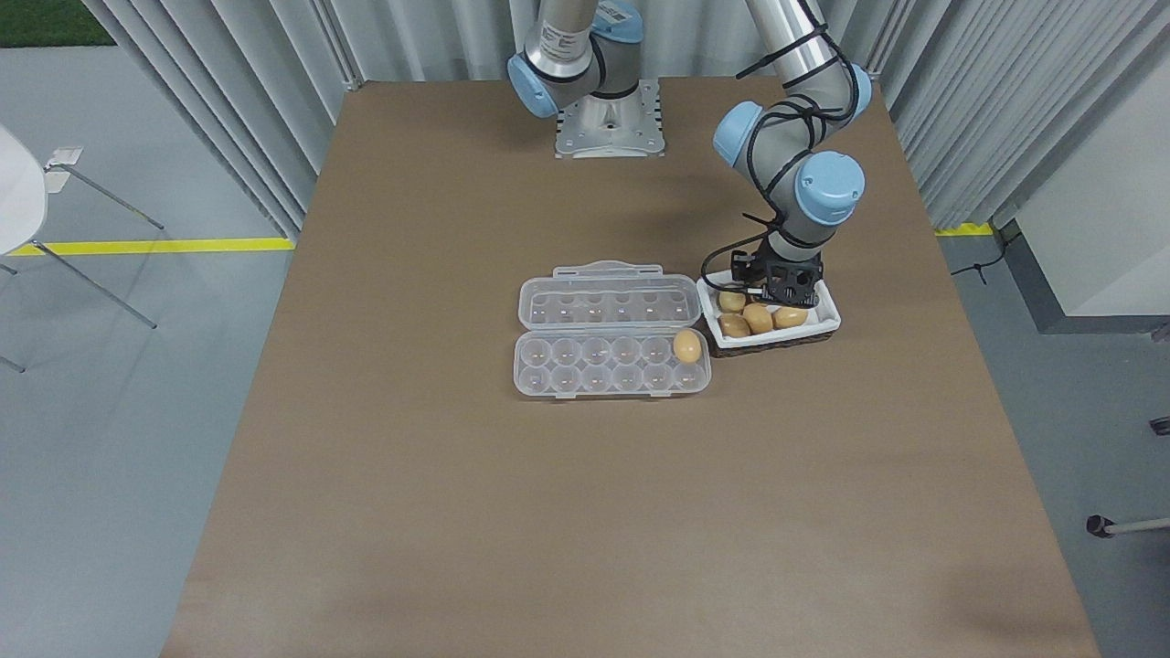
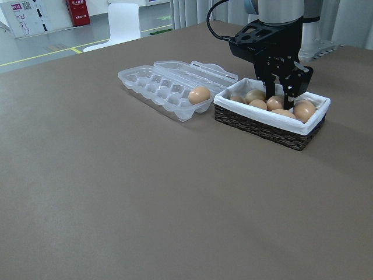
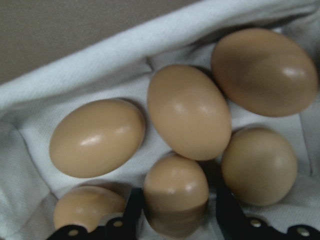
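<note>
My black gripper (image 1: 776,281) is down over a cloth-lined basket (image 2: 256,125) of brown eggs. In the wrist view one egg (image 3: 175,192) lies between the two fingertips; whether they press on it I cannot tell. Other eggs (image 3: 97,137) lie around it in the white liner. Left of the basket in the front view, an open clear plastic carton (image 1: 592,367) holds a single egg (image 1: 686,346) at its right end, also visible in the left view.
The brown table (image 1: 548,504) is clear in front of the carton and basket. My own arm (image 1: 570,66) stands at the back of the table.
</note>
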